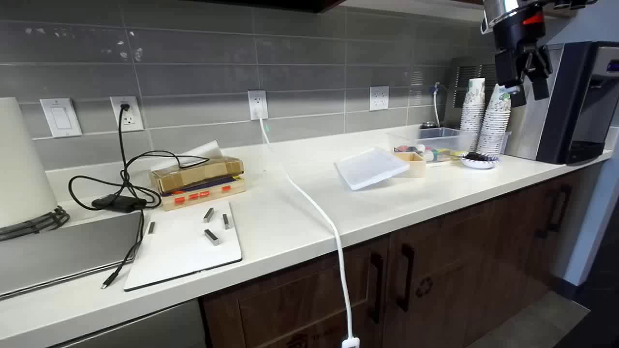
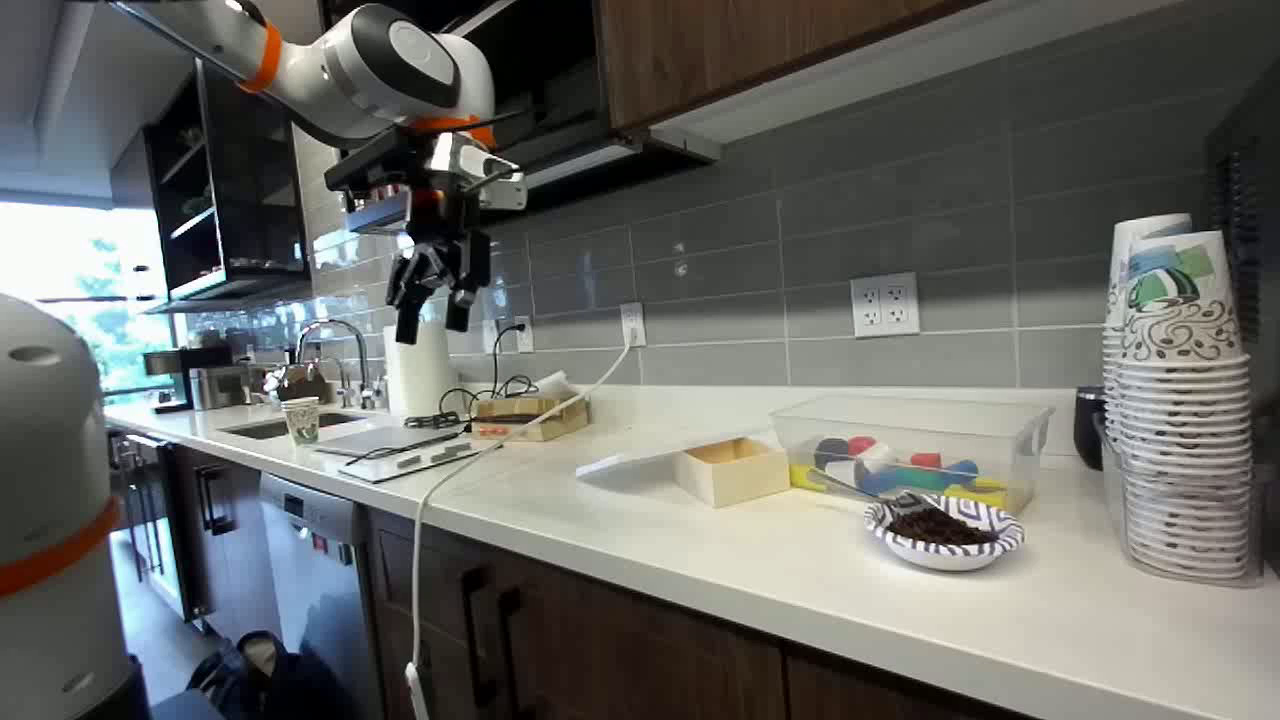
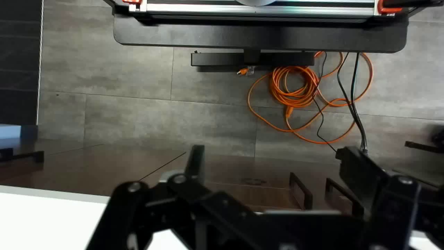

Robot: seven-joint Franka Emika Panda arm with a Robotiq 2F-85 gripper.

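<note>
My gripper [image 1: 526, 95] is open and empty, raised well above the counter; exterior view 2 shows the same gripper [image 2: 433, 324] in the air with its fingers apart. In the wrist view, the gripper has wide-spread fingers over the counter's front edge, and only floor and cabinet fronts lie between them. A white board [image 1: 183, 249] on the counter carries several small metallic blocks [image 1: 212, 237]. Farther right are an open wooden box [image 2: 731, 472], a patterned bowl [image 2: 945, 554] of dark contents with a utensil, and a clear bin [image 2: 912, 432] of colourful items.
Stacked paper cups [image 2: 1182, 408] stand at the right end, by a dispenser [image 1: 580, 104]. A white cable [image 1: 313, 203] crosses the counter and hangs over its edge. A translucent lid [image 1: 371, 168] leans beside the wooden box. Orange cord [image 3: 293, 89] lies coiled on the floor.
</note>
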